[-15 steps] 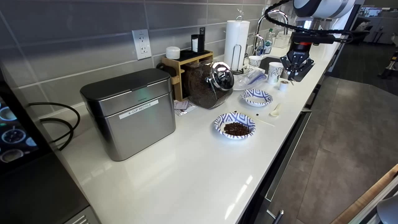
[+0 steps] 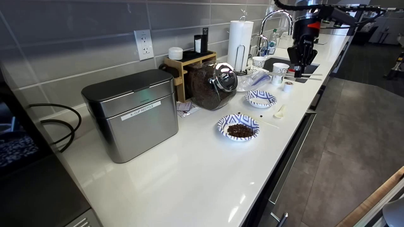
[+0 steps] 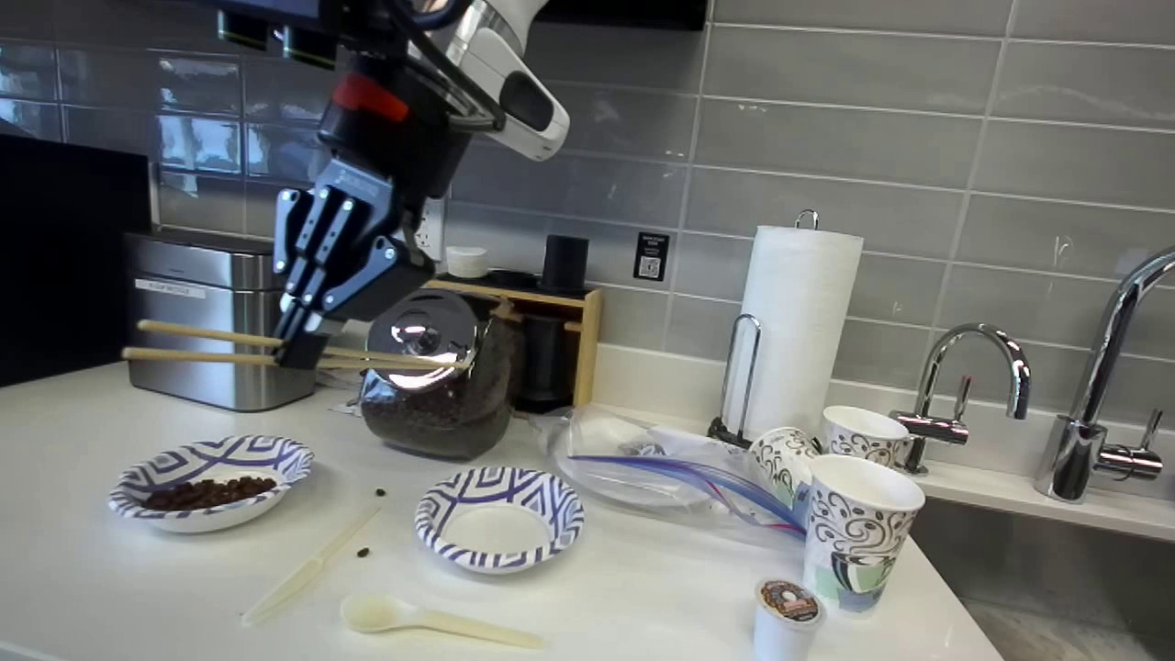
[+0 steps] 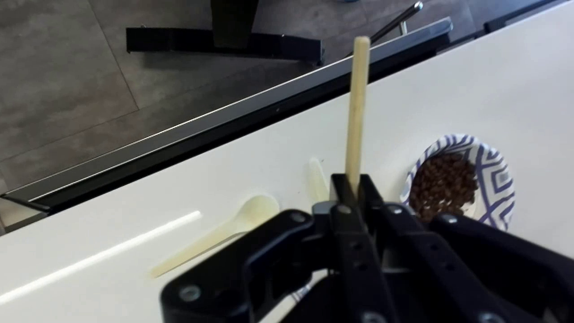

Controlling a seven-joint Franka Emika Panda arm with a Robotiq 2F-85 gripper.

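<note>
My gripper [image 3: 297, 347] is shut on a pair of wooden chopsticks [image 3: 209, 335], which stick out on both sides of its fingers, in the air above the counter. In the wrist view one chopstick [image 4: 356, 107] points away from the fingertips. Below lie a patterned bowl [image 3: 295, 463] holding dark brown beans [image 3: 209, 494] and a second patterned bowl [image 3: 496, 562] that looks empty. A pale spoon [image 3: 474, 626] and a pale knife-like utensil [image 3: 308, 567] rest on the counter. Neither bowl is touched by the chopsticks.
A large glass jar [image 2: 206, 89] lies tilted by the wall, near a steel bin [image 2: 147, 126]. Paper cups [image 3: 862, 518], a small pod [image 3: 788, 622], a plastic bag [image 3: 650, 452] and a paper towel roll [image 3: 795, 319] stand toward the sink. The near counter [image 2: 181, 181] is clear.
My gripper has turned at the wrist, with its body narrower in exterior view 1. The chopsticks now stretch sideways there. The bowls and utensils have stayed where they were.
</note>
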